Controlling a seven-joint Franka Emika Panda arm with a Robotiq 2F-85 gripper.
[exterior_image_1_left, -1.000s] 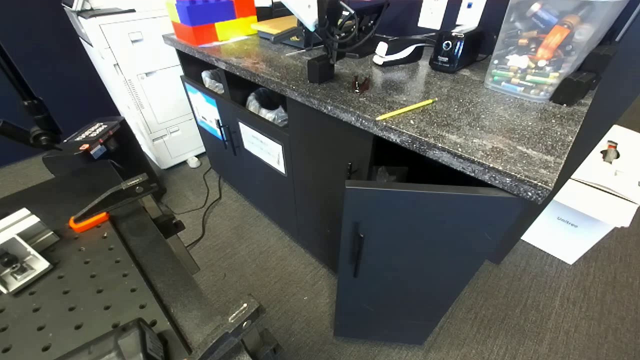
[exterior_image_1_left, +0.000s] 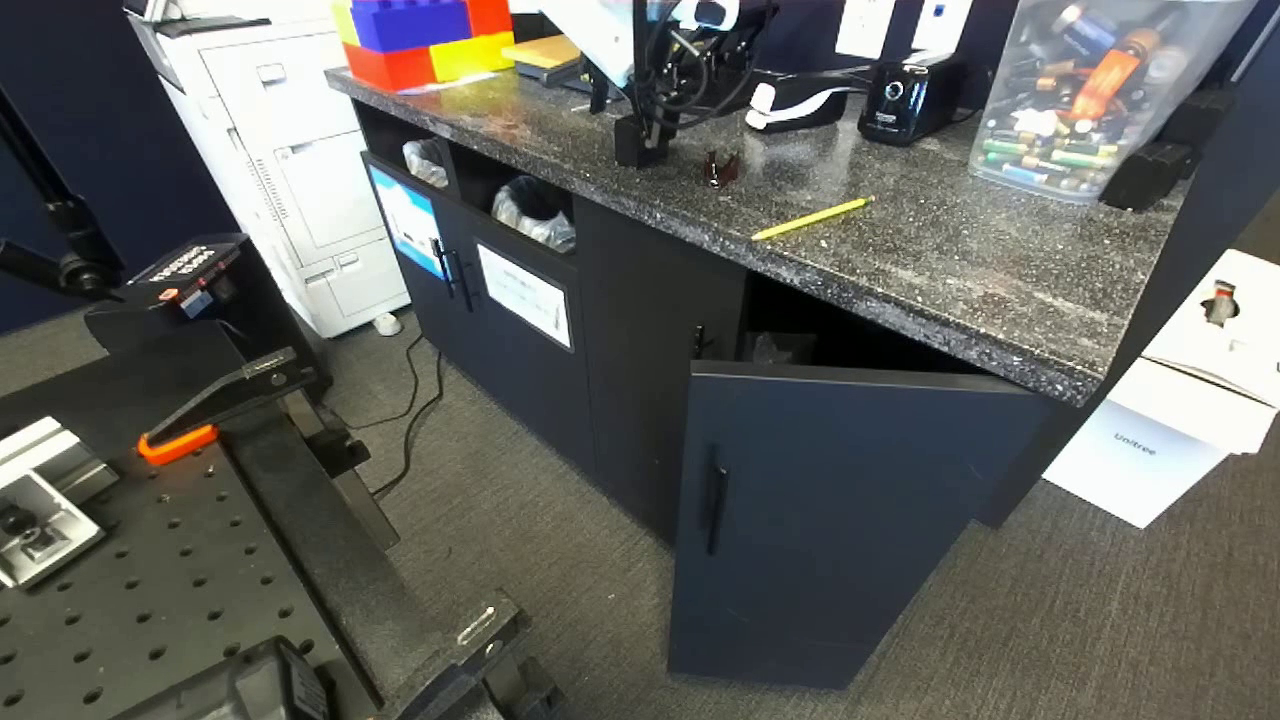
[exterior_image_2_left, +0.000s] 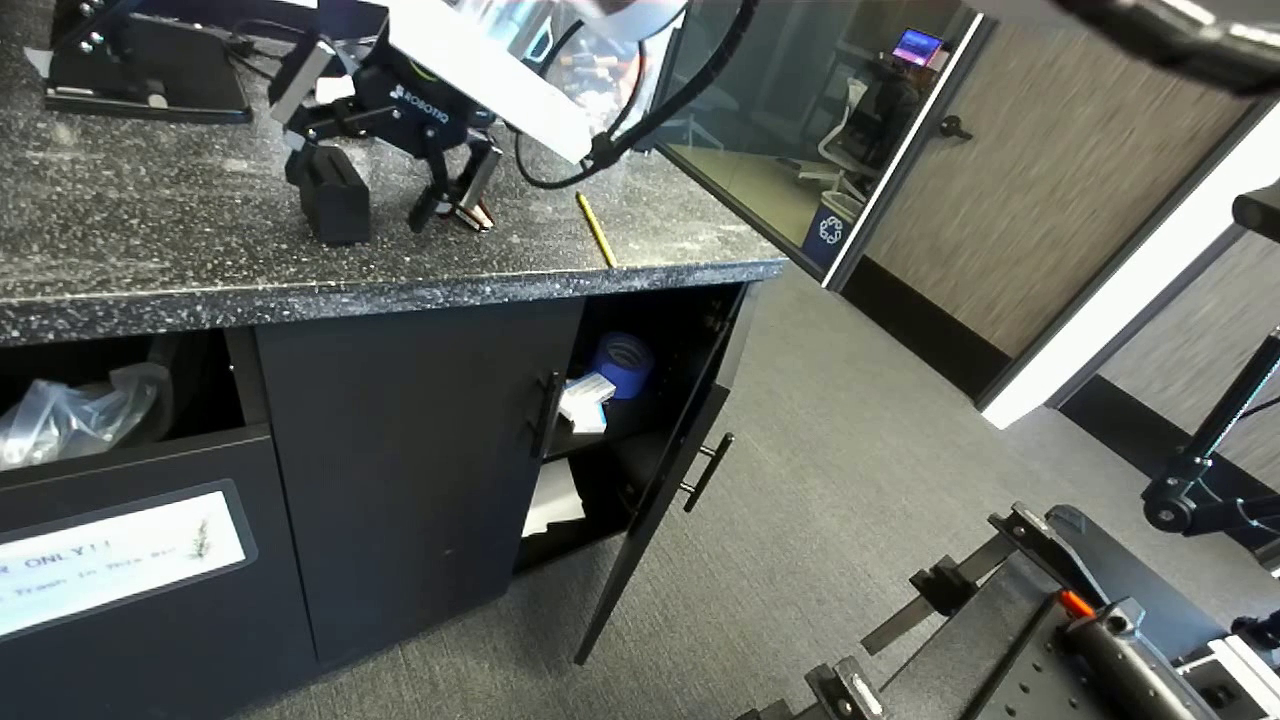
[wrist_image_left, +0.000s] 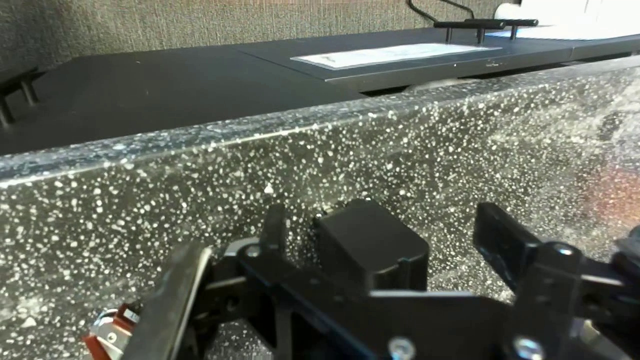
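A black block (exterior_image_2_left: 337, 202) stands on the speckled countertop (exterior_image_2_left: 144, 258) near its front edge. My gripper (exterior_image_2_left: 360, 192) is open around it, the block nearer one finger in exterior view 2. In the wrist view the block (wrist_image_left: 372, 237) shows between the spread fingers, with bare counter visible on both sides of it. The gripper's linkage covers the block's near end there. From exterior view 1, the block (exterior_image_1_left: 637, 146) sits under the dark arm parts, and the fingers are hard to make out.
A small dark red and silver item (wrist_image_left: 111, 333) lies beside the gripper. Farther along are a yellow pencil (exterior_image_1_left: 813, 218) and a clear bin of batteries (exterior_image_1_left: 1068, 102). Below the counter, one cabinet door (exterior_image_1_left: 840, 516) stands ajar. Open counter lies around the pencil.
In exterior view 1, the arm has shifted slightly left and lower, over the black block. The block, pencil and cabinet door look unmoved.
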